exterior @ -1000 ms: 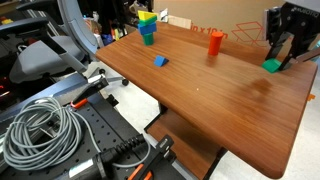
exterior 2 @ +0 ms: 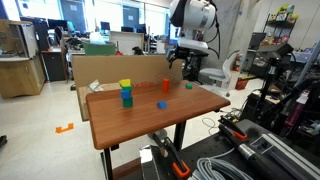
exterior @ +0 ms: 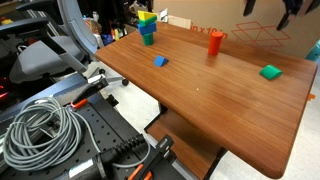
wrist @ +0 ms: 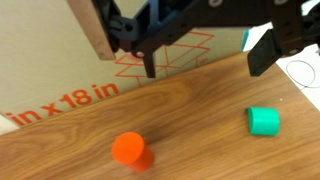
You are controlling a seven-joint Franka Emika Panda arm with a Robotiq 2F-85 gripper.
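Observation:
My gripper [exterior: 266,14] is up above the far right of the table. Its two fingers stand well apart in the wrist view, so the gripper is open with nothing between them. A green block [exterior: 271,72] lies on the wood below it, clear of the fingers; in the wrist view the green block [wrist: 264,121] is at lower right. Toward the back edge stands a red-orange cylinder [exterior: 215,43], upright. A small blue block [exterior: 160,61] lies farther left. Beyond it is a stack [exterior 2: 126,93] with yellow on top, blue in the middle and green beneath.
A cardboard panel [exterior 2: 140,70] with red print rises along the table's back edge. The wooden table [exterior: 225,105] is otherwise bare across its front and right. Coiled cable [exterior: 45,140] and a dark rail lie off the front side.
One second ago the gripper held the green block just above the table. My gripper has let the green block go and has risen away. The other objects have stayed put.

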